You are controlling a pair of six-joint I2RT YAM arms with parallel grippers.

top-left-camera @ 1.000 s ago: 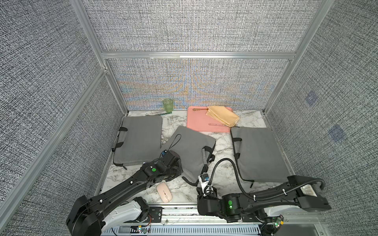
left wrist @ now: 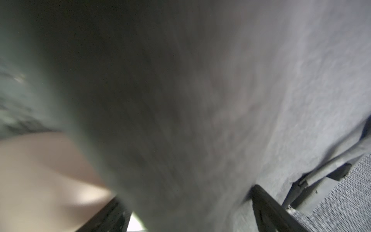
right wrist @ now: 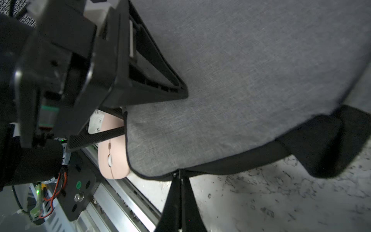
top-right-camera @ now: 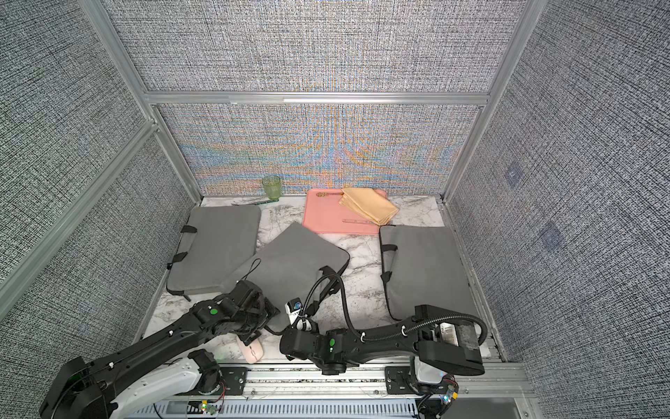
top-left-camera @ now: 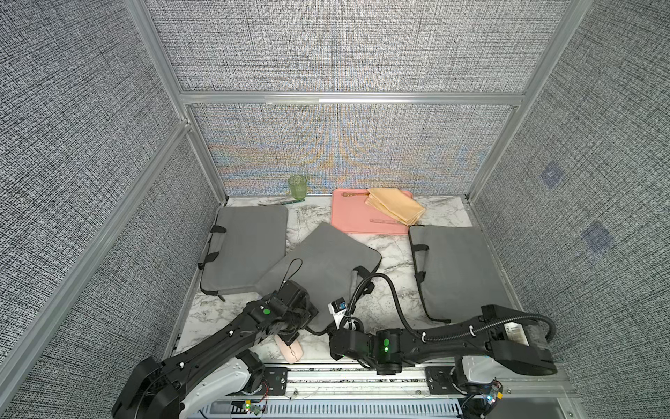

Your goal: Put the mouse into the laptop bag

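Note:
A pale pink mouse lies on the table near the front rail, partly covered by the left arm in both top views. The grey laptop bag in the middle is turned at an angle. My left gripper is open at the bag's near left corner, one finger above the fabric and the other at its edge beside the mouse. In the left wrist view, blurred grey fabric fills the space between its fingers. My right gripper is shut on the bag's black front edge; how much it pinches is too small to tell.
Other grey bags lie at the left and right. Behind stand a green glass and a pink tray with a folded yellow cloth. The two arms are close together at the front.
My left gripper has come nearer the front and left, now partly over the mouse. The right gripper has moved left along the bag, whose near edge has shifted left.

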